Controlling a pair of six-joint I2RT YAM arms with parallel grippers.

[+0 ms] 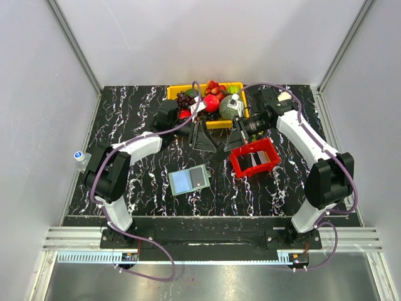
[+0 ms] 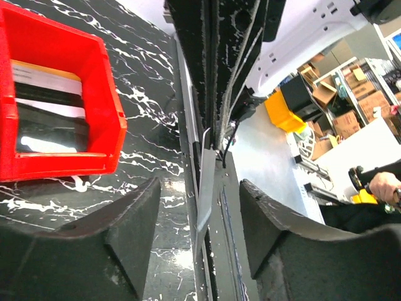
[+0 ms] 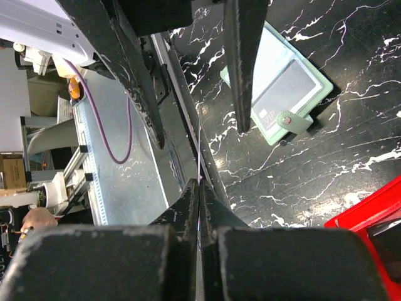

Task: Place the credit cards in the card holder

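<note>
A dark card [image 1: 218, 152] hangs between my two grippers; the left wrist view shows this card [image 2: 206, 182] almost edge-on. My right gripper is shut on it, the card [image 3: 199, 147] rising from its tips as a thin line. Around the card's free end stand the parted fingers of my left gripper, with gaps visible on both sides. The light-green card holder [image 1: 189, 180] lies opened flat on the table, its snap strap [image 3: 294, 121] at one edge. Other cards [image 2: 47, 81] rest inside the red box [image 1: 274, 164].
Behind the grippers is a yellow crate [image 1: 170, 94] full of fruit [image 1: 232, 108]. A bottle [image 1: 82, 160] stands at the far left. Dark marbled table [image 1: 150, 200] lies bare around the holder, and the red box sits right of it.
</note>
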